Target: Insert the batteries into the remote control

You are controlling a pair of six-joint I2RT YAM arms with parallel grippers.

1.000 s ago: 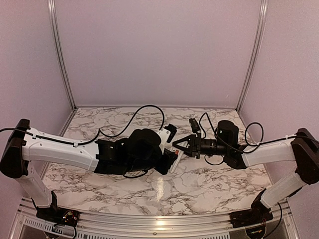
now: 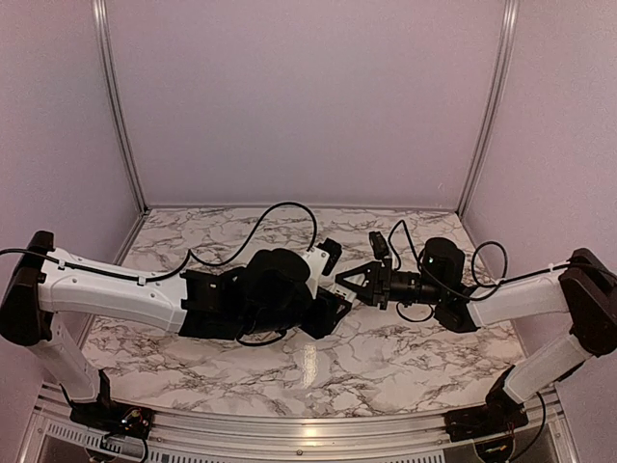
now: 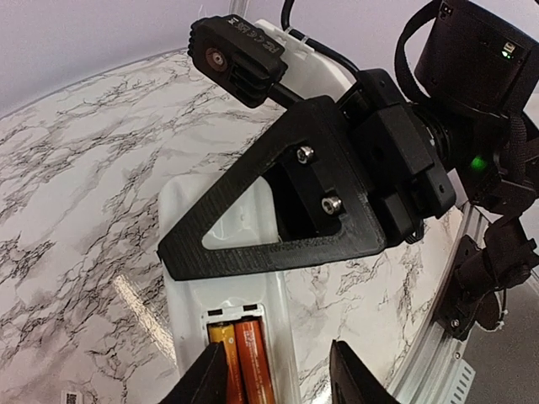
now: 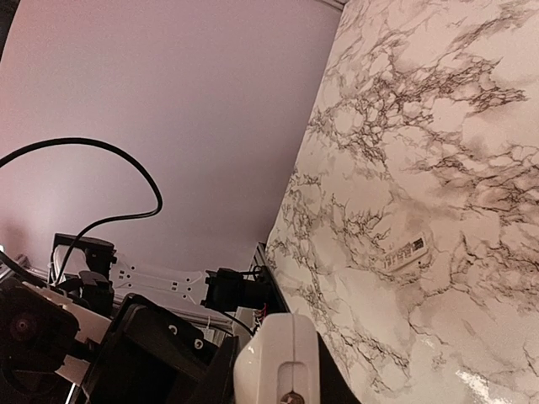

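Note:
The white remote (image 3: 187, 295) is held upright in my right gripper (image 2: 349, 281), whose fingers are shut across its upper part in the left wrist view. In its lower compartment lie two batteries side by side, a yellow one (image 3: 222, 335) and an orange-red one (image 3: 253, 353). My left gripper is part open just over the compartment, its fingertips either side of the remote's right wall and the batteries. In the right wrist view the remote's white end (image 4: 276, 358) shows between the right fingers.
A small printed label or flat piece (image 4: 405, 252) is on the marble table (image 2: 193, 376). The table around the arms is otherwise clear, bounded by pale walls and a metal front rail (image 2: 299, 429).
Both grippers have shifted very slightly since a second ago; in the top view less of the remote and its orange battery shows beside my left gripper.

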